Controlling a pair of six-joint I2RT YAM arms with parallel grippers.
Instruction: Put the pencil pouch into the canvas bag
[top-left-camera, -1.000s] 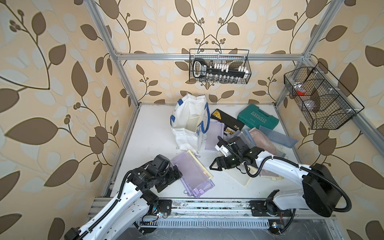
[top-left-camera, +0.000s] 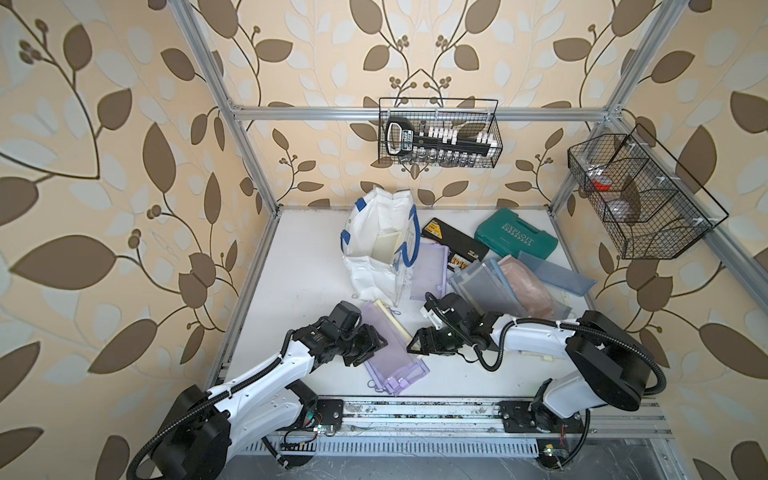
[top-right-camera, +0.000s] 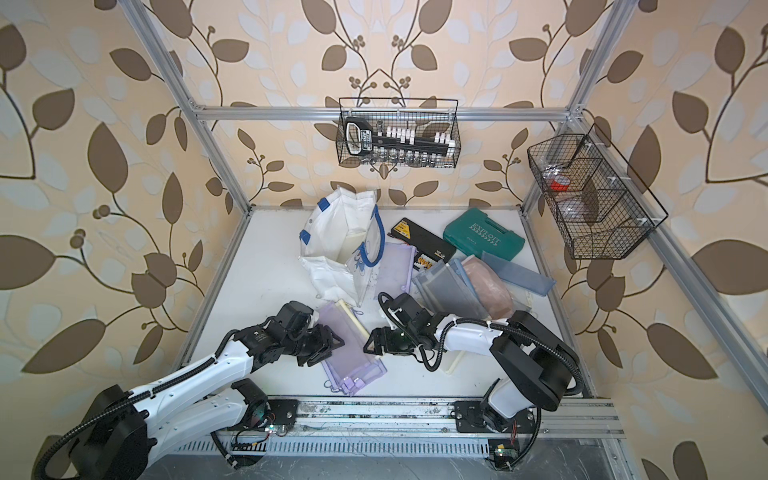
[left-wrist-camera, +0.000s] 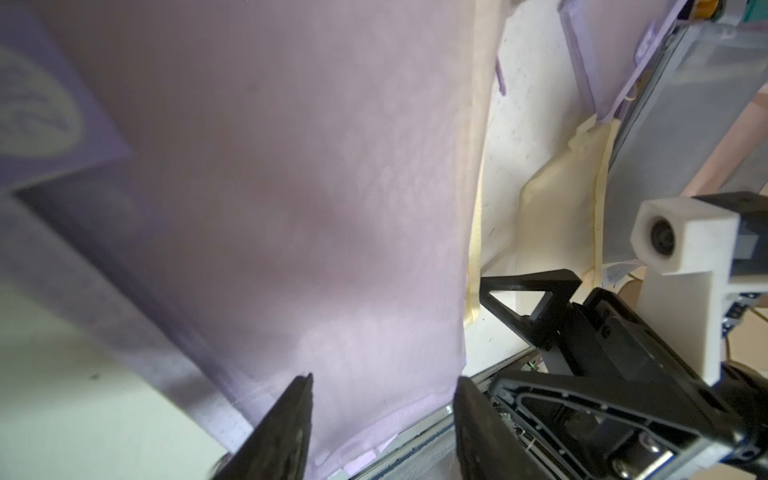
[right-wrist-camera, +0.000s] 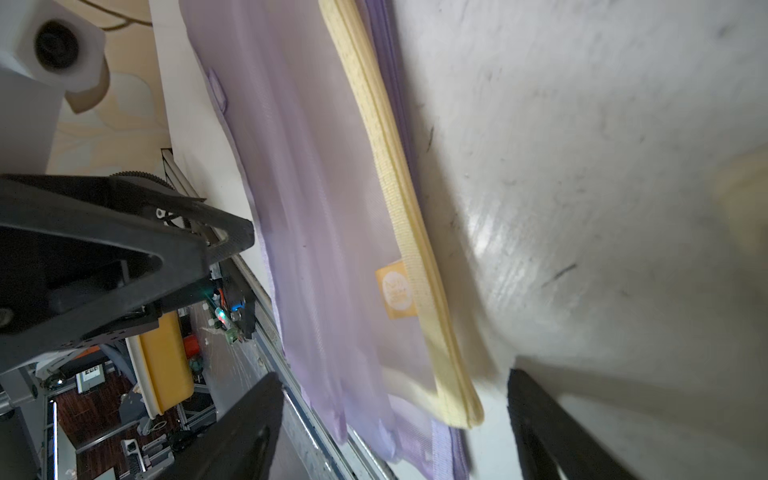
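A flat lilac mesh pouch (top-left-camera: 390, 352) lies on the table in front of the white canvas bag (top-left-camera: 364, 280), with a cream pouch edge (right-wrist-camera: 384, 160) along its right side. The bag stands upright with blue handles and its mouth open; something cream shows inside. Over the lilac pouch's left side is my left gripper (top-left-camera: 365, 349), its fingers (left-wrist-camera: 292, 424) apart with nothing gripped. My right gripper (top-left-camera: 417, 344) is at the right edge; in its wrist view the cream and lilac edges run across the gap between the separated fingers, not clamped.
Right of the bag lie another lilac pouch (top-left-camera: 429, 268), a black box (top-left-camera: 454, 238), a green case (top-left-camera: 516, 233) and several grey and pink pouches (top-left-camera: 524, 288). A cream pouch (left-wrist-camera: 560, 208) lies under the right arm. The table's left side is free.
Both grippers have drawn closer together over the lilac pouch: the left has moved right, the right has moved left and slightly toward the front. Pouch and bag have not visibly moved.
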